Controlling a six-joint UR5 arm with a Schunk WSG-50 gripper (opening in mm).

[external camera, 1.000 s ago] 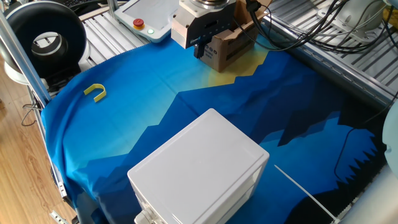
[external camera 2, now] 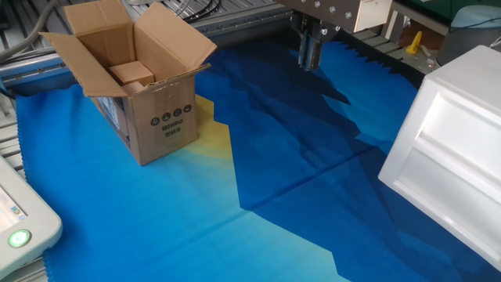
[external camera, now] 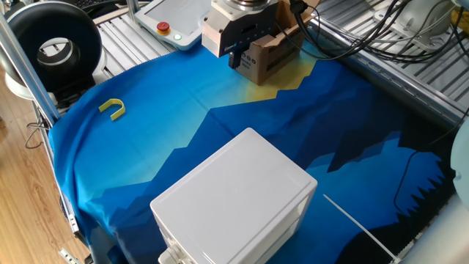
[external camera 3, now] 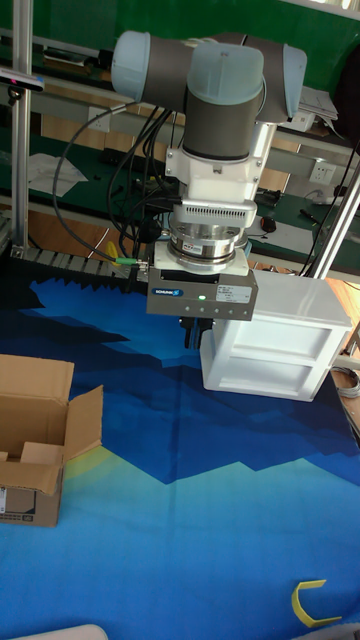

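My gripper (external camera 3: 194, 333) hangs above the cloth with its dark fingers close together in the middle of the housing; it looks shut, and nothing shows between them. In exterior view 2 the gripper (external camera 2: 310, 52) is in the air, to the right of an open cardboard box (external camera 2: 160, 125). Smaller brown cartons (external camera 2: 131, 73) lie inside that box. A white drawer cabinet (external camera: 234, 192) stands on the cloth, on the right in exterior view 3. Apart from both, a yellow curved strip (external camera: 113, 108) lies on the light blue part of the cloth.
A blue patterned cloth (external camera: 183, 121) covers the table, with clear room in the middle. A control panel with a red button (external camera: 163, 28) lies at the back edge. Cables (external camera: 366, 44) hang behind the arm. A thin white rod (external camera: 359, 226) lies beside the cabinet.
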